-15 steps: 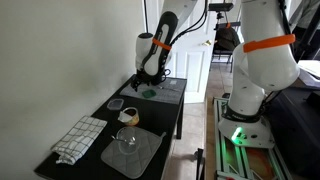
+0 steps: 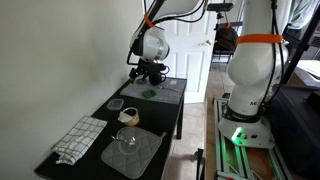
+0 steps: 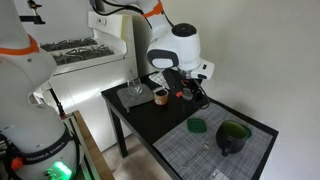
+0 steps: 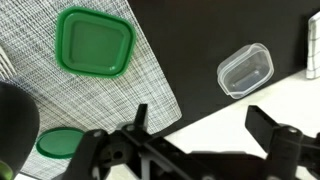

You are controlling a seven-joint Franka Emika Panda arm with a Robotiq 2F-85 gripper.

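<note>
My gripper stands open above the table, its dark fingers (image 4: 262, 125) wide apart with nothing between them. Ahead of it in the wrist view, a green square dish (image 4: 94, 43) lies on a woven grey mat (image 4: 150, 85). A clear plastic container (image 4: 245, 70) sits on the bare black tabletop to the right. At the lower left are a dark pot (image 4: 15, 125), cut off by the frame, and a flat green lid (image 4: 60, 142). The second exterior view shows the green dish (image 3: 197, 125) beside the dark green pot (image 3: 233, 136), below and in front of the gripper.
A cup with a tan band (image 2: 128, 116), a clear tray (image 2: 130, 155) and a checkered cloth (image 2: 79, 140) occupy the table's other end. A white wall (image 2: 60, 60) runs along one long side. Some black tabletop (image 3: 160, 121) is bare.
The arm has swung the gripper toward the wall side of the mat and turned it. The dish, container and cup have stayed in place.
</note>
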